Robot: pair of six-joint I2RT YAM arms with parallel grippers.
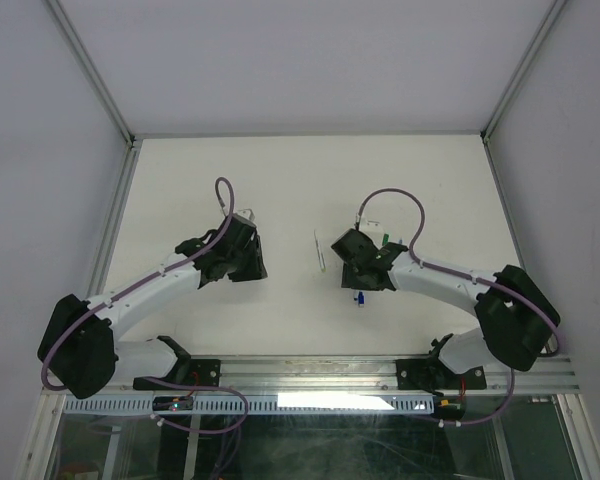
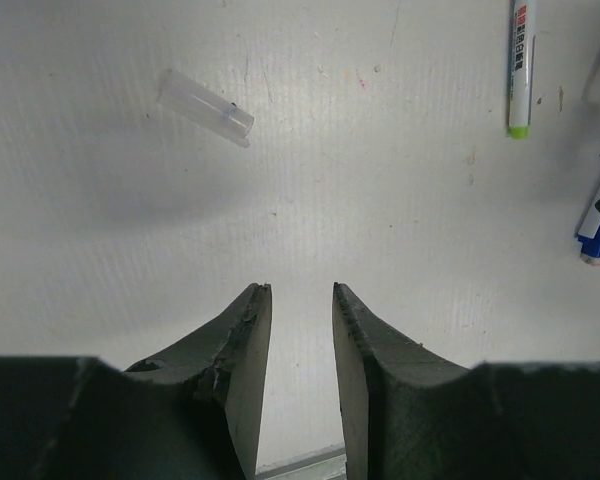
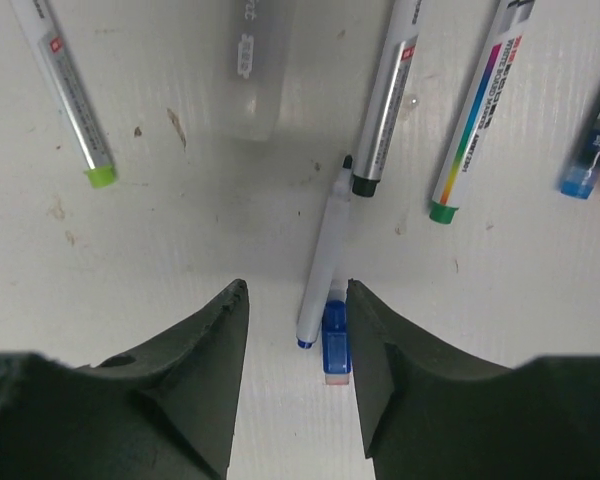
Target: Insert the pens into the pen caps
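Observation:
A pale pen with a dark tip lies alongside a short blue cap below my right gripper, which is part open with nothing between its fingers. In the left wrist view a translucent cap lies on the table, and my left gripper hangs over bare surface, part open and empty.
A green-capped white marker lies apart in the middle. More markers, a translucent piece and a blue-capped item lie around the right gripper. The table's left and back are clear.

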